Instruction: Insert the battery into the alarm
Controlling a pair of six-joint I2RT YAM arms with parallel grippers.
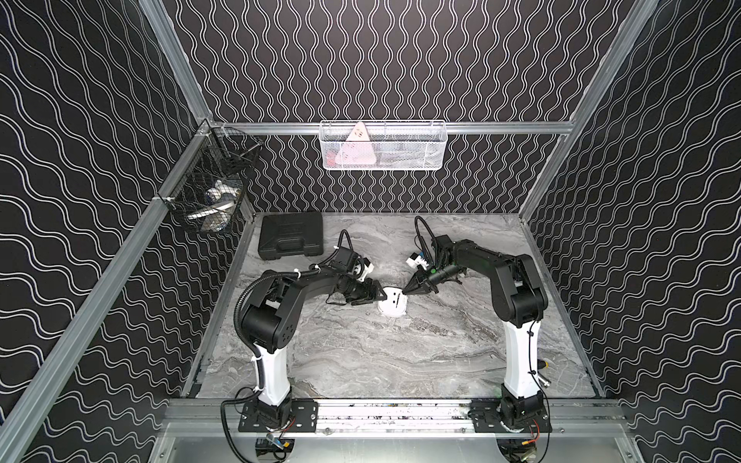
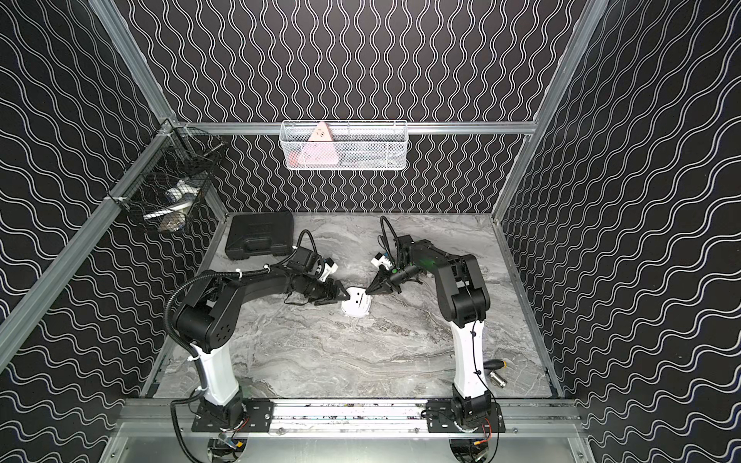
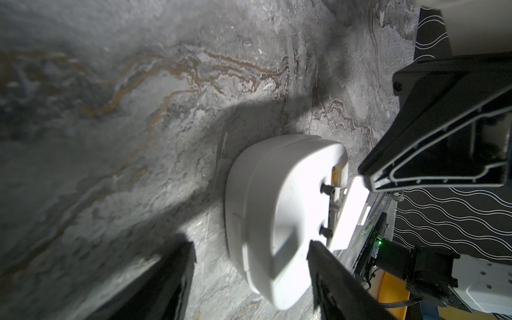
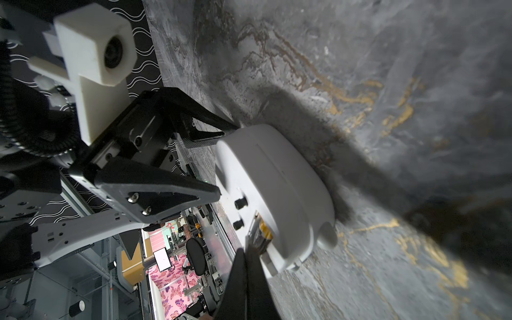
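The white alarm (image 3: 256, 208) lies flat on its back on the marbled table, its face with two black knobs turned up. A yellow and metallic battery (image 4: 265, 230) shows in the slot of that face, partly covered by my right gripper. That gripper is shut, its tips at the slot; nothing shows between them. My left gripper stands open around one end of the alarm, one finger (image 4: 186, 193) on the face side and the other low beside the alarm. Whether both fingers touch it is unclear. A white flap (image 3: 349, 218) juts out beside the slot.
A black case (image 1: 290, 235) lies at the back left of the table. Near the right arm's base lies a small tool (image 2: 498, 378). A white mesh basket (image 1: 420, 163) hangs on the back wall. The table in front of the alarm is clear.
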